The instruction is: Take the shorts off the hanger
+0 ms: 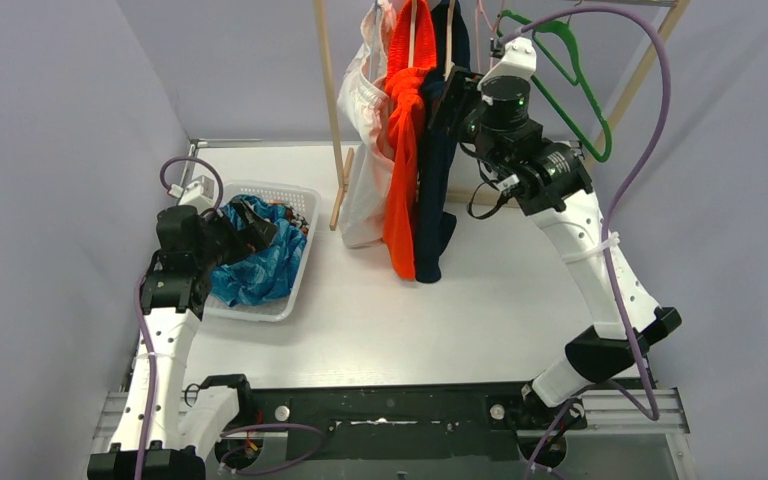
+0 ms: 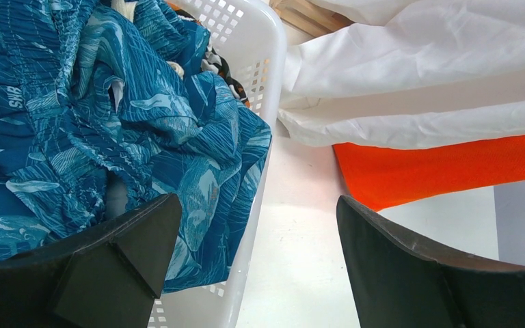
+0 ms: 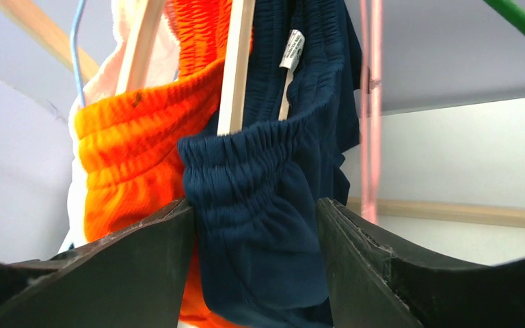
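Dark navy shorts (image 3: 263,212) hang by their elastic waistband on a wooden hanger (image 3: 236,68), beside orange shorts (image 3: 133,143) and white shorts (image 1: 365,160). My right gripper is part open, its fingers on either side of the navy cloth just below the waistband; the left finger (image 3: 154,253) lies close against the fabric. Over the white basket (image 1: 305,265) at the left, my left gripper stands open with nothing between its fingers. Blue patterned shorts (image 2: 198,171) lie crumpled in that basket.
A green hanger (image 1: 590,100) hangs empty at the right of the rack, and a thin pink hanger (image 3: 370,109) hangs right beside my right gripper. The front of the white table (image 1: 390,340) is clear.
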